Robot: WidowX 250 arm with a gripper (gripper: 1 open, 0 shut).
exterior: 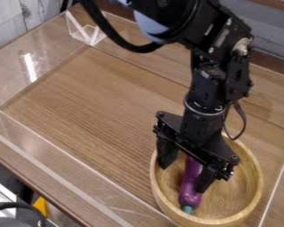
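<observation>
My black gripper (194, 160) reaches down into a light tan bowl (240, 205) at the lower right of the camera view. In the bowl lies a purple object (191, 191) with a teal tip, just below and between my fingers, its upper part partly hidden by them. The fingers are spread apart; whether they touch the object I cannot tell.
The wooden table (74, 115) is clear to the left and behind the bowl. A clear plastic bracket (88, 28) sits at the back left. Clear edging runs along the left side, and dark cables lie at the lower left.
</observation>
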